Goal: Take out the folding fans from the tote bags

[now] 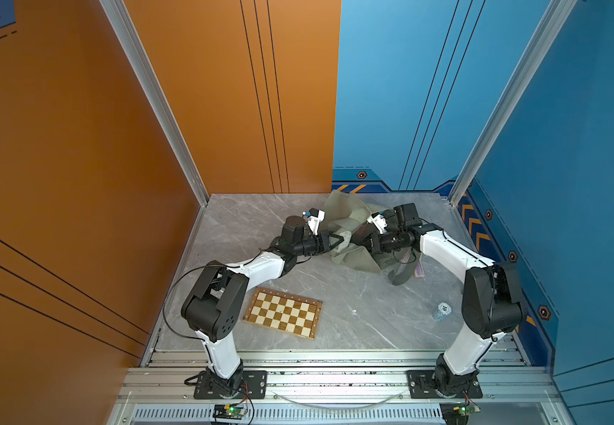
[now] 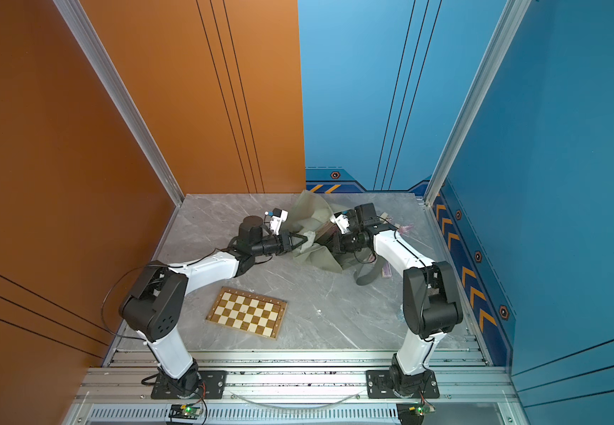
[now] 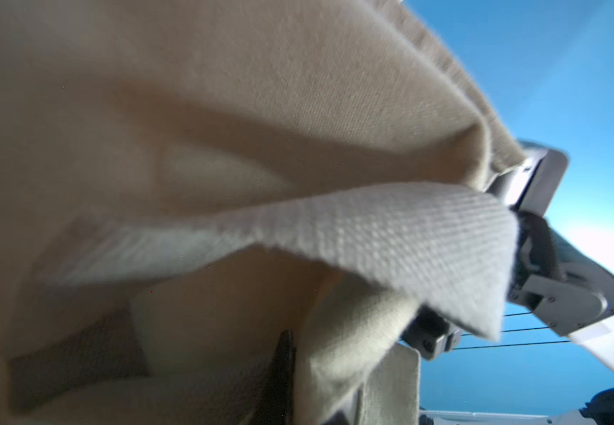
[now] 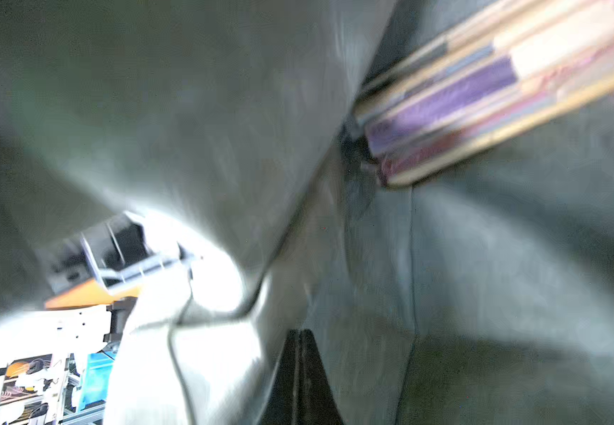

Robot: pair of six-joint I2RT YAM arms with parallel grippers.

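Observation:
A grey-green tote bag (image 1: pixel 349 205) lies crumpled and open at the back of the table. My left gripper (image 1: pixel 331 243) is shut at the bag's left side, amid its fabric; the left wrist view shows folds and a strap over it. My right gripper is shut and inside the bag, with nothing seen between its fingers. A bundle of folding fans (image 4: pixel 462 106), with wooden and purple edges, lies in the bag, up and to the right of that gripper in the right wrist view.
A checkered board (image 1: pixel 282 311) lies at the front left. A small cylinder (image 1: pixel 441 311) stands at the front right. Pink items (image 2: pixel 386 270) show beside the bag's right. The middle front of the table is clear.

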